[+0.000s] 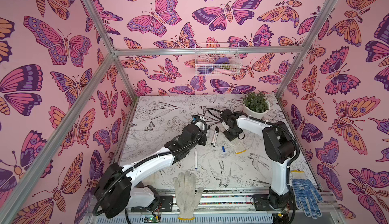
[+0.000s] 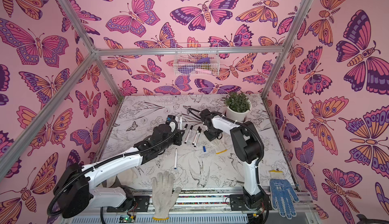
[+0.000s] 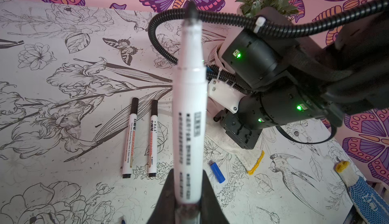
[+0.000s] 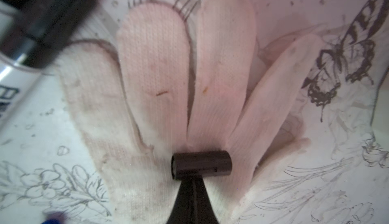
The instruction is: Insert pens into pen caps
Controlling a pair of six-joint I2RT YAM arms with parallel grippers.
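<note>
My left gripper is shut on a white marker pen (image 3: 190,131), held by its lower end with the blurred black tip pointing away. My right gripper is shut. Directly at its fingertips sits a short black pen cap (image 4: 201,165), sideways, hollow end to the left. Whether it is gripped I cannot tell. Four white pens with black ends lie side by side on the table. A blue cap (image 3: 217,172) lies nearby. Another white pen (image 1: 196,159) lies nearer the front.
Beneath my right gripper lies a white glove (image 4: 158,82). The potted plant (image 1: 256,105) stands behind the right arm. Another white glove (image 1: 187,193) and a blue-dotted glove (image 1: 306,195) lie along the front. The table's left and front-right areas are largely clear.
</note>
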